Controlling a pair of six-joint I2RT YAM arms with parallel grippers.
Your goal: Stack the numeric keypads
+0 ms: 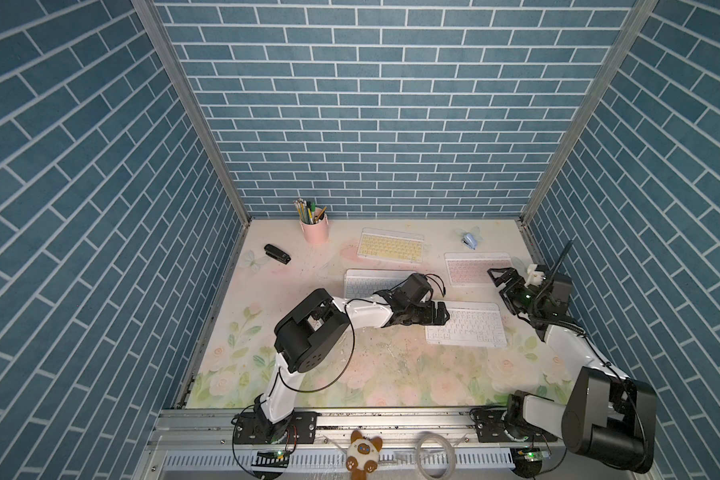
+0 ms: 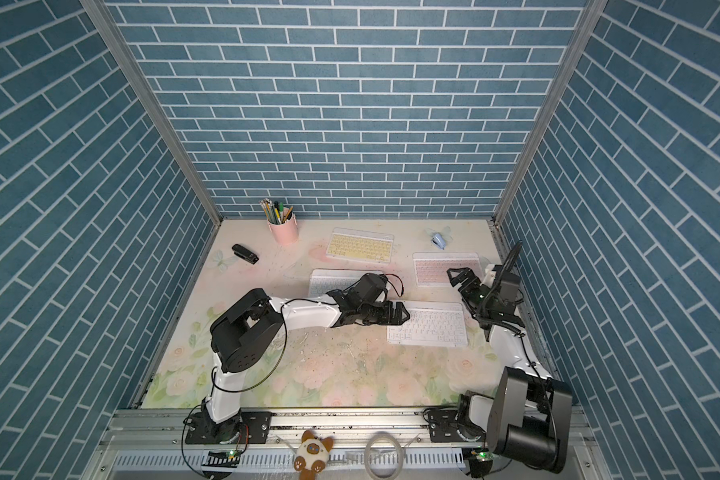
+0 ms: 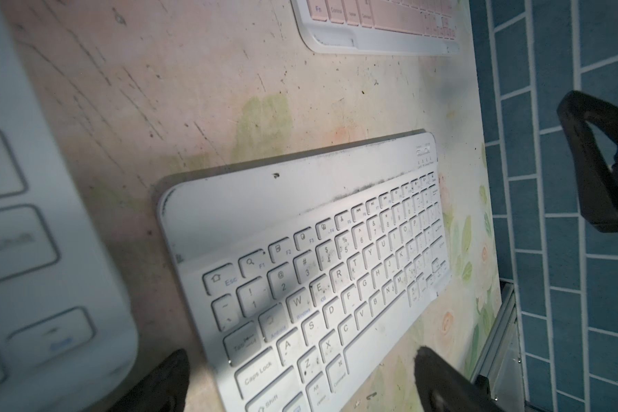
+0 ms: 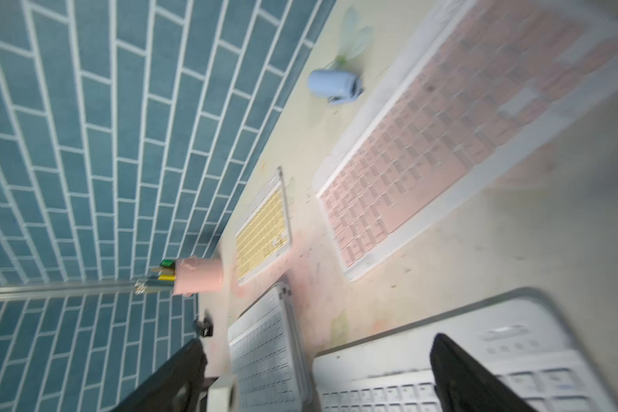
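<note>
A white keyboard (image 1: 465,326) lies right of centre, beneath my left gripper (image 1: 438,313), which hangs at its left end; its fingers are apart in the left wrist view, with no object visible raised between them. A second white keyboard (image 2: 332,280) lies behind the left arm, partly hidden. A pink keyboard (image 2: 444,265) lies at the back right, a yellow keyboard (image 2: 359,245) at the back middle. My right gripper (image 1: 505,278) is open over the pink keyboard's near right part, nothing between its fingers; the right wrist view is blurred.
A pink pen cup (image 1: 314,229) and a black stapler (image 1: 277,253) stand at the back left. A small blue object (image 1: 469,240) lies at the back right. The front of the table is clear.
</note>
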